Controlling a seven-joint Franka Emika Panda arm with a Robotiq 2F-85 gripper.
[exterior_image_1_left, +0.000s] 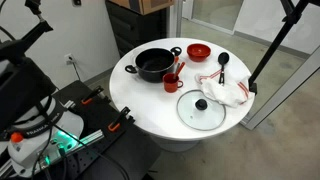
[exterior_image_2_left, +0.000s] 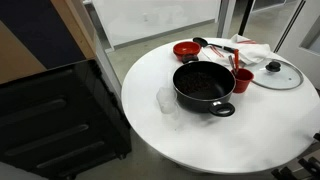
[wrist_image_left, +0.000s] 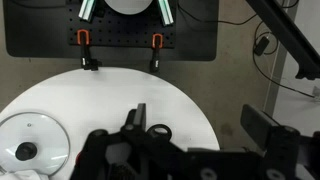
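My gripper shows as dark shapes along the bottom of the wrist view, with a wide gap between its fingers and no object held there. The table lies well below it. On the round white table stands a black two-handled pot, with small dark pieces inside. A red cup with red utensils stands beside the pot. The clear lid with a black knob lies nearer the front. At the back is a red bowl. A black ladle rests on a white cloth.
Something clear and crumpled, perhaps plastic, lies left of the pot in exterior view 2. The black robot base plate with orange-marked clamps adjoins the table. Much of the table's front is bare.
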